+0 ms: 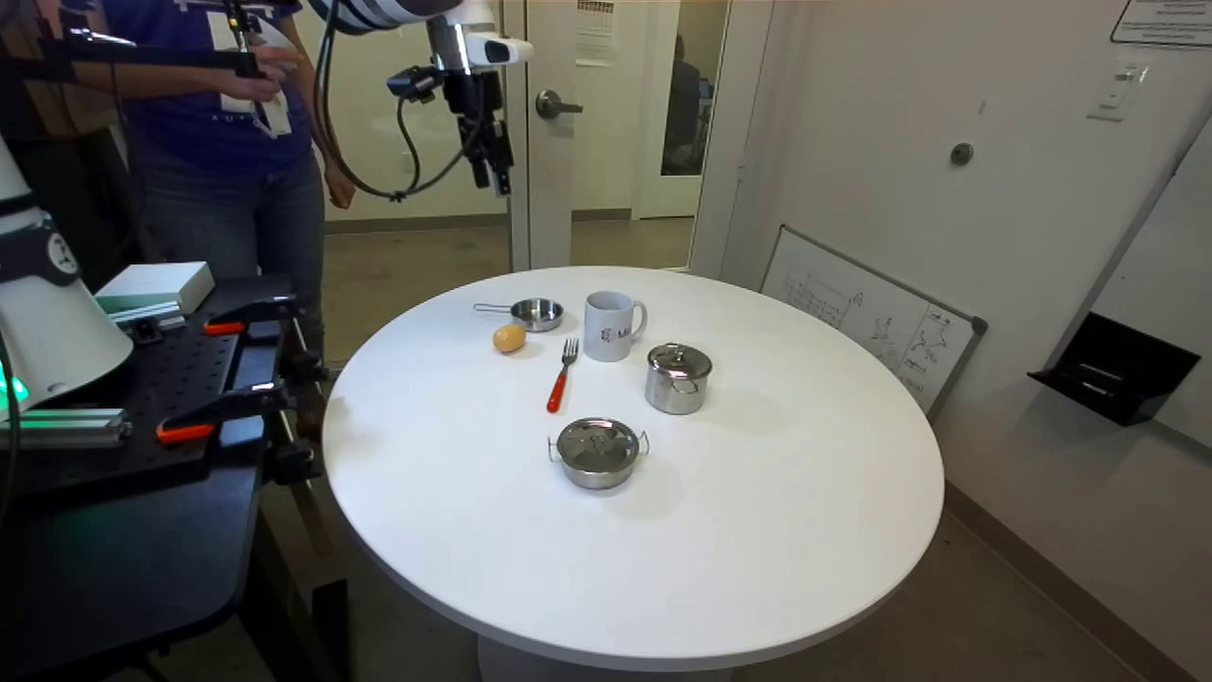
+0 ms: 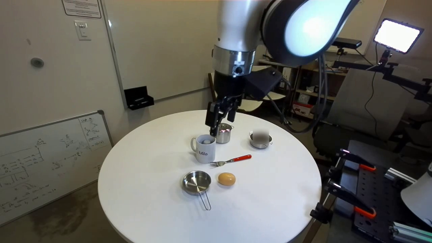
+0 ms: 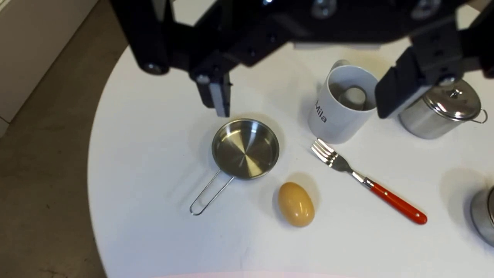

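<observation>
High above the white round table, my gripper is open, its two fingers wide apart and nothing between them; exterior view 1 shows the gripper (image 1: 491, 191) over the table's far side. Below it, in the wrist view, lie a small steel pan (image 3: 245, 148) with a wire handle and a brown egg (image 3: 296, 204) beside it. A white mug (image 3: 340, 111) stands upright with a pale rounded thing (image 3: 354, 97) inside. Close to the mug's base is a fork (image 3: 370, 182) with a red handle. A lidded steel pot (image 3: 440, 111) is partly covered by one finger.
A second, shallow lidded pot (image 1: 597, 453) with two side handles sits toward the near side of the table (image 1: 784, 511). The table's right and front areas are otherwise bare. A black workbench (image 1: 136, 523) with orange-tipped clamps stands at the left. Someone stands behind it.
</observation>
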